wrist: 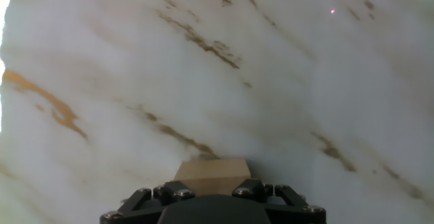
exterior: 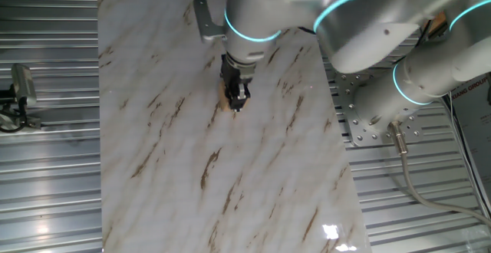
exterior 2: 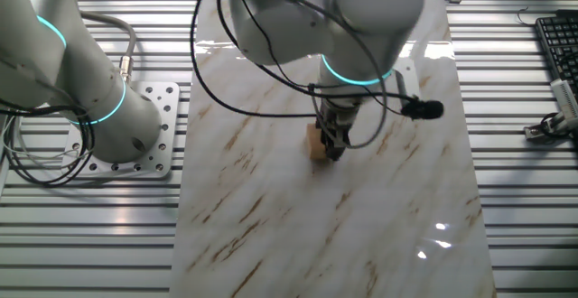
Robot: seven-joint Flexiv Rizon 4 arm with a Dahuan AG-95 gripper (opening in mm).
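Observation:
A tan, wooden-looking block (wrist: 213, 170) shows at the bottom of the wrist view, lying between the two sides of my gripper. From exterior view 1, only a sliver of the block (exterior: 224, 100) appears beside the black gripper (exterior: 236, 100), over the upper middle of the marble-patterned board (exterior: 169, 184). More of the block (exterior 2: 315, 143) is visible in exterior view 2, right against the gripper (exterior 2: 334, 146). The fingers look shut on it, though their tips are mostly hidden. Whether the block touches the board is hard to tell.
The board is otherwise bare, with wide free room around the gripper. Slatted metal decking (exterior: 46, 184) borders it. The arm's base plate (exterior 2: 163, 122) stands beside the board, and loose black cables (exterior 2: 262, 113) hang around the wrist.

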